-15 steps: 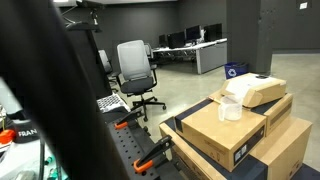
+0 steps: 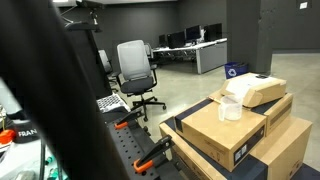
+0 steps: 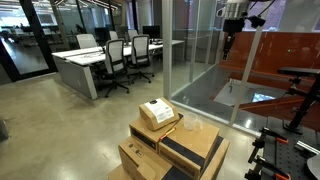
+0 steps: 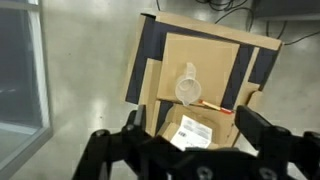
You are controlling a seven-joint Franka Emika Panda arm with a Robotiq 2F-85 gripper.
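Note:
A clear plastic cup (image 2: 231, 107) stands on top of a cardboard box (image 2: 210, 130); the wrist view shows the cup (image 4: 187, 85) from above. Beside it, a thin orange-and-white pen-like item (image 4: 215, 107) lies near the box's edge. A smaller brown package with a white label (image 3: 158, 112) rests behind the cup. High above and to one side of the boxes in exterior view 2 is my gripper (image 3: 228, 46). Seen from the wrist, the gripper has its dark fingers spread wide, nothing between them.
Several cardboard boxes form the stack, with a lower box (image 3: 143, 160) at its side. A dark robot stand (image 3: 285, 155) is at the right. Office chairs (image 3: 113, 52) and desks stand far back. Bare floor (image 3: 70, 130) surrounds much of the stack.

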